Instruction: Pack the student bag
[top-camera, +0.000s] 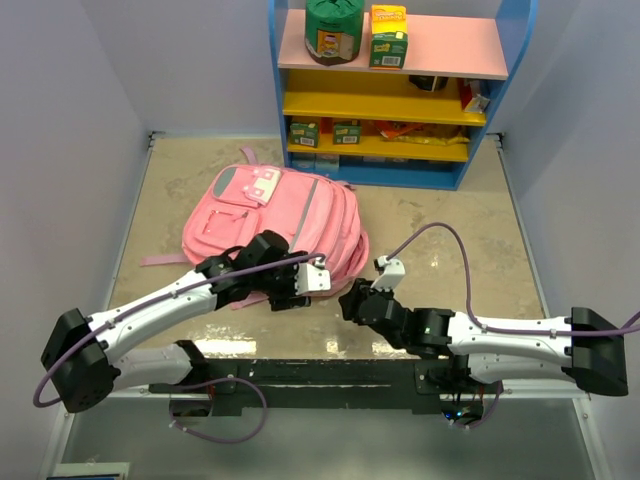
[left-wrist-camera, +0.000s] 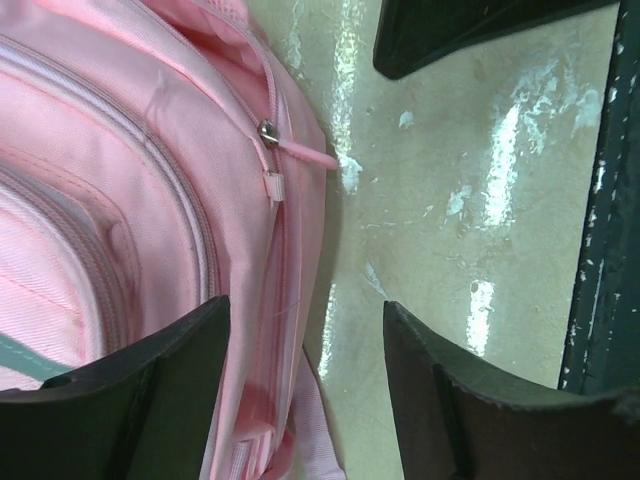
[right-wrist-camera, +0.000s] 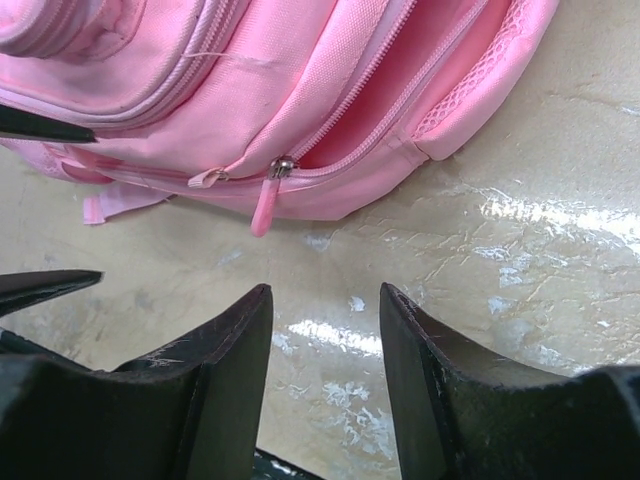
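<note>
The pink student bag (top-camera: 310, 215) lies on its back on the tan surface, its pocketed front up. In the right wrist view, its side seam gapes beside a zipper pull (right-wrist-camera: 266, 200), which hangs free. The same seam carries a pink pull (left-wrist-camera: 308, 154) in the left wrist view. My left gripper is at the bag's near side, its fingers apart, one over the bag's edge and one over bare surface; nothing is gripped. Just right of the bag, my right gripper stands open over bare surface, empty, short of the zipper pull.
A blue-framed shelf (top-camera: 375, 95) stands at the back, holding a green round pack (top-camera: 334, 30), a yellow-green box (top-camera: 388, 36) and several smaller packages. Walls rise on both sides. To the bag's right, the tan surface (top-camera: 445, 225) is clear.
</note>
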